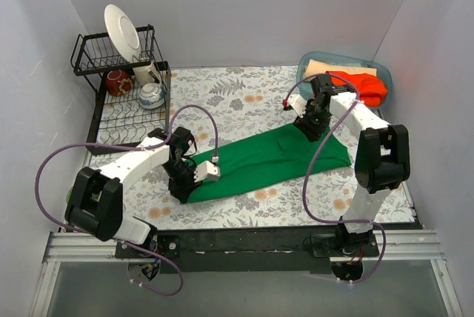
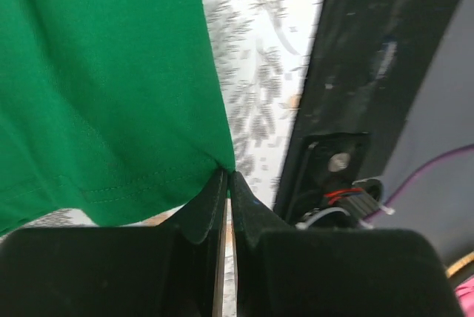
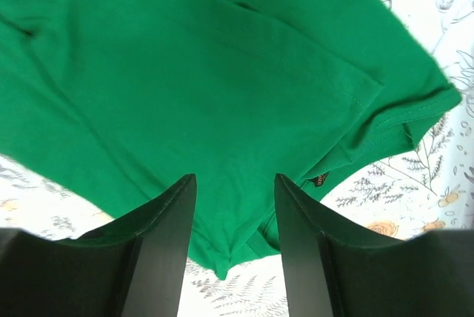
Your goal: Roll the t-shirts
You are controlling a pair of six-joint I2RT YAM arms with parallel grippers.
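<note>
The green T-shirt [image 1: 255,164] lies as a long folded strip, slanting across the table from front left to back right. At its front left end my left gripper is shut, pinching a corner of the green cloth at its fingertips. Above the shirt's right part stands my right gripper, its fingers apart over the cloth with nothing between them. In the right wrist view the layers show a loose folded edge and a dark label.
A blue bin [image 1: 305,65] with orange and beige cloths stands at the back right. The black dish rack [image 1: 98,128] with plate, bowl and cups is at the left. Patterned cloth [image 1: 215,91] lies bare behind the shirt.
</note>
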